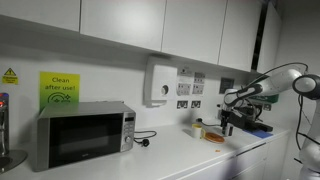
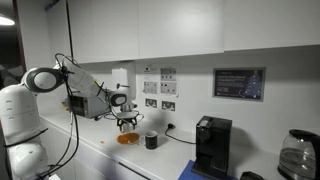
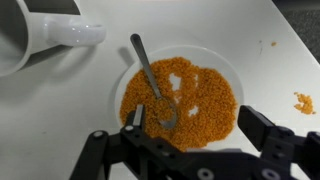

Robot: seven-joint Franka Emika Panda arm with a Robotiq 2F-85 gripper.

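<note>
In the wrist view a white plate (image 3: 230, 78) holds a spread of orange grains (image 3: 205, 118), with a few bare patches. A metal spoon (image 3: 147, 66) lies across them, its bowl resting in the grains and its handle reaching over the plate's rim. My gripper hangs over the near part of the plate, its black fingers wide apart and nothing between them. From exterior view 1, the gripper (image 1: 225, 129) is above the counter close to the orange-filled plate (image 1: 213, 137). The plate (image 2: 128, 138) also shows below the gripper in exterior view 2.
A white mug (image 3: 45, 30) stands left of the plate. Spilled grains (image 3: 304, 104) lie to its right. A dark cup (image 2: 151, 141) and a black coffee machine (image 2: 212, 146) stand farther along the counter. The microwave (image 1: 85, 134) is at the other end.
</note>
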